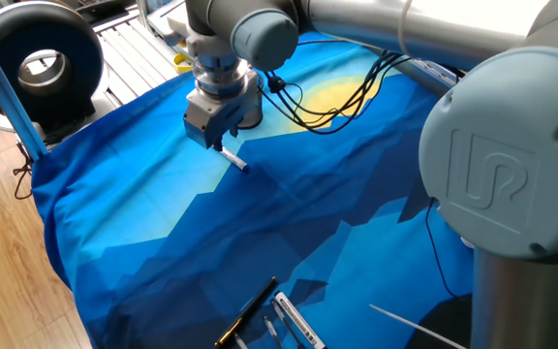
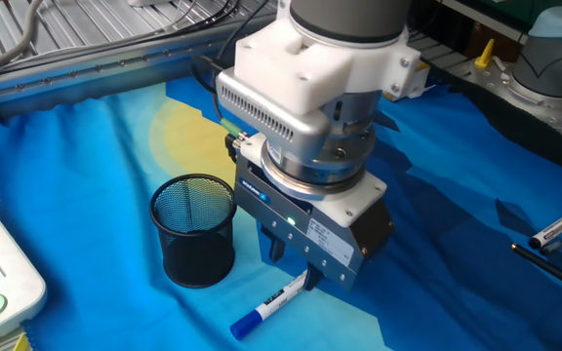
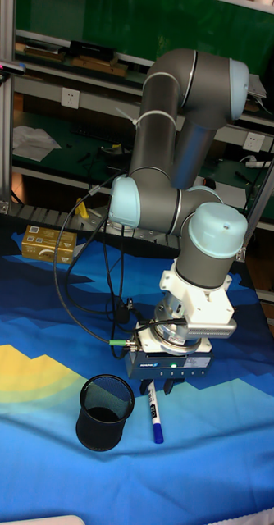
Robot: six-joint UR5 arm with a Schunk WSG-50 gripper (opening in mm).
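Observation:
A white marker with a blue cap lies on the blue patterned cloth, its capped end pointing away from the gripper. Over its other end, my gripper points down with its two dark fingers apart. In exterior view 3 the marker runs out from beneath the gripper, its near end around the gap between the fingers. Whether the fingertips touch it cannot be told. A black mesh pen cup stands upright and looks empty, beside the gripper. From exterior view 1 the marker shows just below the fingertips.
Several pens and a white marker lie at the cloth's opposite side. A yellow-brown box sits toward the back, and cables hang beside the arm. Much of the cloth's middle is clear.

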